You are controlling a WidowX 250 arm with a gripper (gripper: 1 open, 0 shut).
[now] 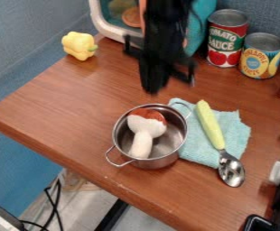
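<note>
A steel pot with two handles stands at the front middle of the wooden table. Inside it lies a white toy with a red top. Right of it, a spoon with a yellow handle and steel bowl rests on a light blue cloth. My black gripper is above and behind the pot, dark and blurred. Whether it is open or shut I cannot tell.
A tomato can and another can stand at the back right, beside a toy microwave. A yellow toy sits at the back left. A black appliance lines the right edge. The table's left half is otherwise clear.
</note>
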